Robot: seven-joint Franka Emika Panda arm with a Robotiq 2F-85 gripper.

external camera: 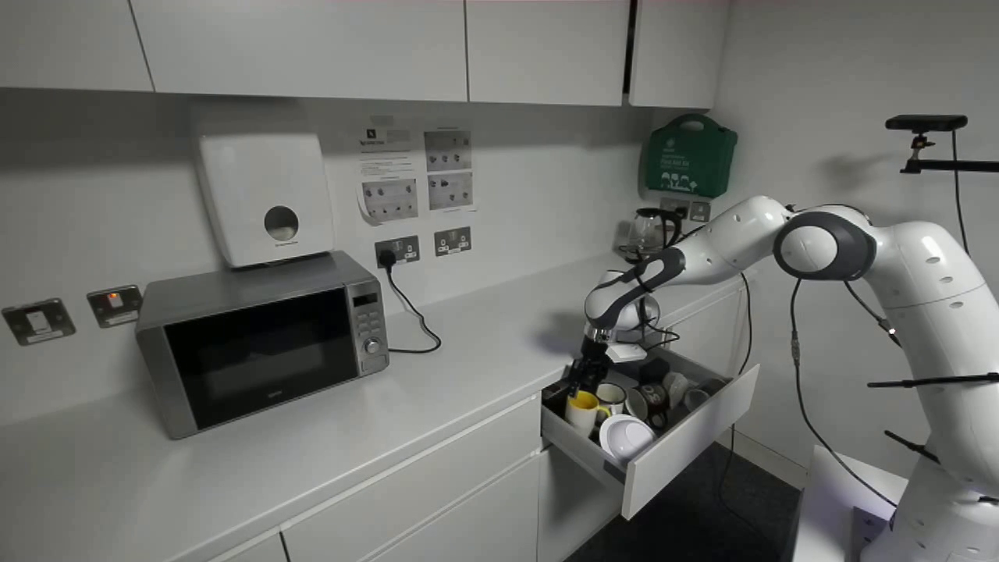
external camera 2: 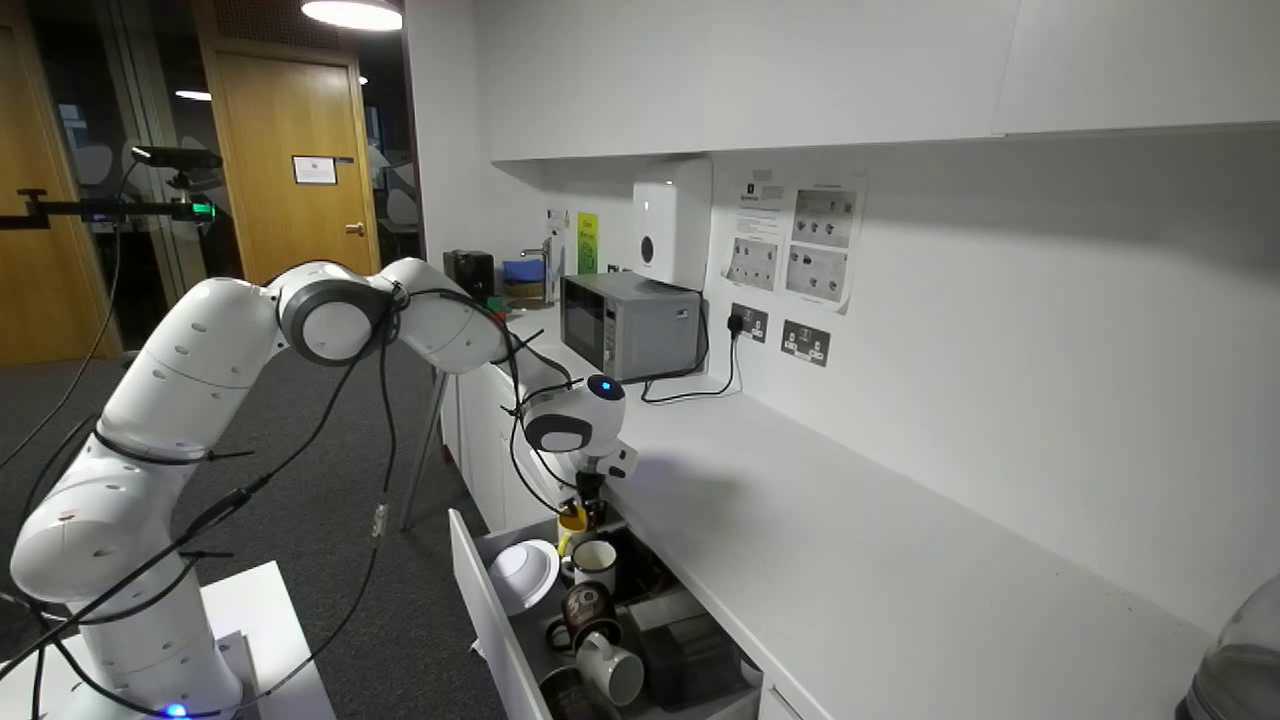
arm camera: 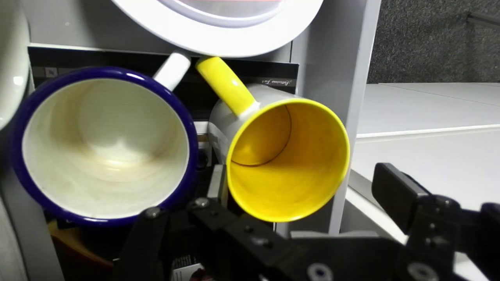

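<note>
In the wrist view, a white mug with a yellow inside, rim and handle (arm camera: pixel 290 159) leans in the open drawer (arm camera: pixel 337 117), its mouth facing the camera. My gripper is open, one dark finger (arm camera: pixel 216 182) by the mug's left side and the other finger (arm camera: pixel 398 192) well to its right. Nothing is gripped. Exterior view 1 has the gripper (external camera: pixel 585 376) right over the mug (external camera: pixel 581 410); in exterior view 2 the mug (external camera 2: pixel 572 523) is partly hidden by the gripper. Whether a finger touches it, I cannot tell.
A blue-rimmed white mug (arm camera: pixel 110 145) sits close on the left, and a white bowl (external camera: pixel 627 437) lies near the drawer front. Several other mugs fill the drawer. The worktop (external camera: pixel 468 346) is clear between drawer and microwave (external camera: pixel 267 332).
</note>
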